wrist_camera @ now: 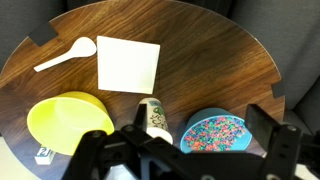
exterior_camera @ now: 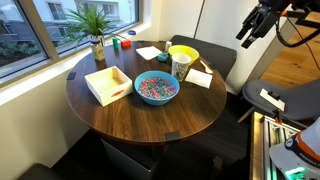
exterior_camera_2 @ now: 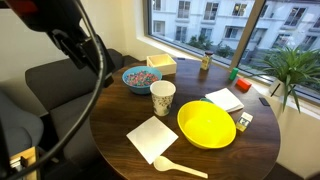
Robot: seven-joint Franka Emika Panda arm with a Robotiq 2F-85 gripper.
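My gripper hangs high above the round table, open, with its dark fingers wide apart and nothing between them. In exterior view 1 the gripper (exterior_camera: 243,40) is at the upper right, clear of everything on the tabletop. Below it are a patterned paper cup (exterior_camera_2: 163,97), a yellow bowl (exterior_camera_2: 207,124) and a blue bowl (exterior_camera_2: 128,76) filled with small pink and multicoloured pieces. A white square sheet (wrist_camera: 127,65) lies flat near the edge, and a white spoon (wrist_camera: 66,54) rests beside it.
An open cream box (exterior_camera: 109,85) stands beyond the blue bowl. A potted plant (exterior_camera: 93,28), a green item (exterior_camera_2: 233,74) and a red item (exterior_camera_2: 243,85) stand near the window. Bare wood (exterior_camera: 120,120) stretches across the near side of the table.
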